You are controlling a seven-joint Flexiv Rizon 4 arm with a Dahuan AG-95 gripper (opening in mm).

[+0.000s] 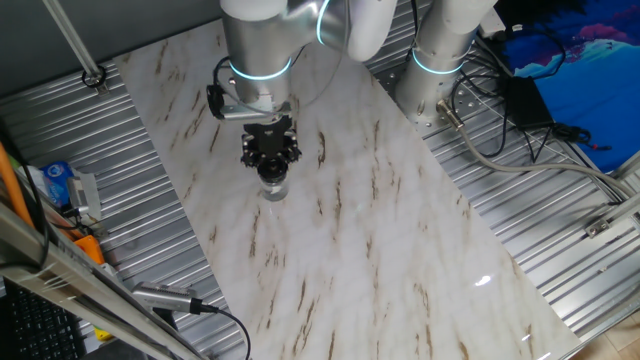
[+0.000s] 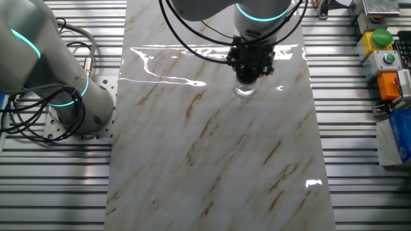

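Observation:
A small clear glass or cup shows directly beneath my black gripper in exterior view 1, over the marbled board. From the other side, exterior view 2 shows the same clear cup under the dark fingers of the gripper. The gripper points down at the cup's upper part, which the fingers hide. Whether the fingers touch the cup, or are closed around it, is too dark and small to make out. I also cannot tell whether the cup stands on the board.
The marbled board is otherwise bare, with shiny reflections. Slatted metal table surrounds it. Button boxes and a blue packet lie off to one side; the arm's base and cables stand opposite.

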